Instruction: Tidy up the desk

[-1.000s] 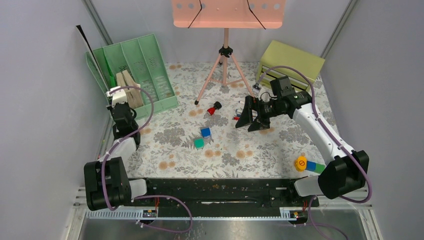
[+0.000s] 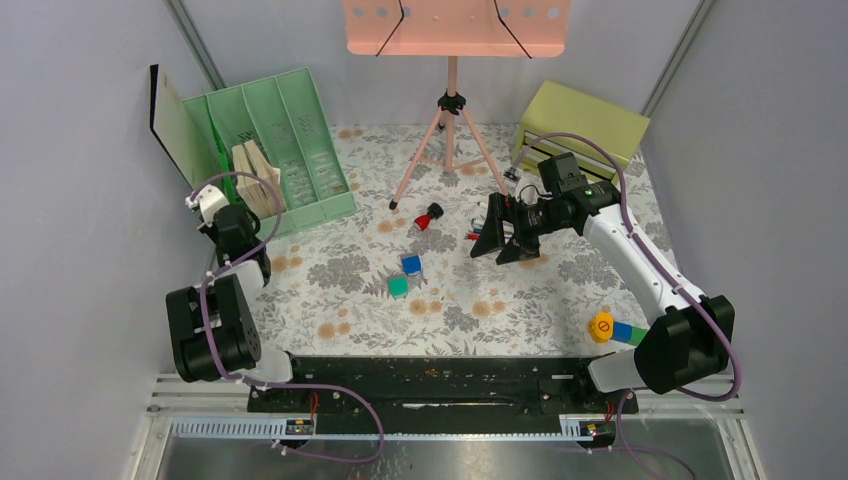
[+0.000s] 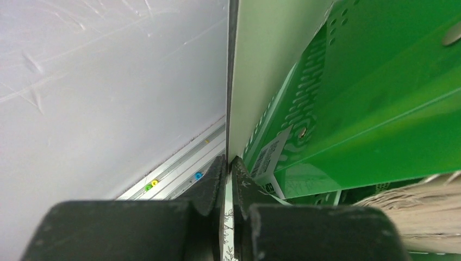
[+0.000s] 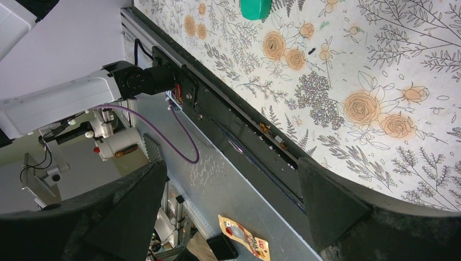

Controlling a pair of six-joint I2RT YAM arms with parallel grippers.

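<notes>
My left gripper is shut on a thin cream folder with a dark edge, pinching its lower corner. In the top view the folder [image 2: 180, 125] leans out over the left side of a green file rack [image 2: 315, 130]. Other beige folders [image 2: 258, 185] stand in a middle compartment of the rack. A red and black item [image 2: 428, 215], a blue block [image 2: 411, 264] and a green block [image 2: 398, 287] lie loose on the floral desk. My right gripper is open above the desk, nothing between its fingers. It partly hides small red and blue items [image 2: 474, 236] lying below it.
A pink stand [image 2: 452, 75] rises at the back, legs spread on the desk. A yellow-green drawer box [image 2: 590, 115] occupies the back right. A yellow item [image 2: 601, 326] and blue-green blocks [image 2: 628, 334] sit near the right arm. The front middle is clear. The wall is close on the left.
My left gripper has moved leftward and slightly forward. The folder has swung from nearly edge-on to tilting out left, its face now showing. The right arm stays almost still.
</notes>
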